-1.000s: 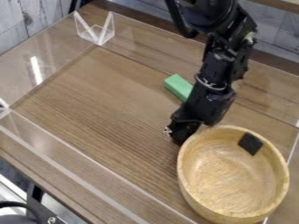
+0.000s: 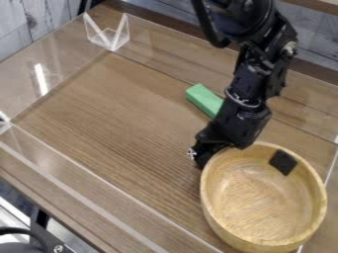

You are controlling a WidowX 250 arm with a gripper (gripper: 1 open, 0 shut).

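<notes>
My black gripper [image 2: 201,153] reaches down from the upper right to just behind the upper left rim of a large tan bowl [image 2: 264,212]. It appears shut, and its fingertips are small and partly lost against the rim, so anything between them cannot be made out. A dark rectangular piece [image 2: 283,160] sits at the bowl's back right rim. A green block [image 2: 205,99] lies on the wooden table behind the arm, partly hidden by it.
A clear plastic corner piece stands at the back left. The left and middle of the wooden table [image 2: 99,119] are clear. A wall runs along the back.
</notes>
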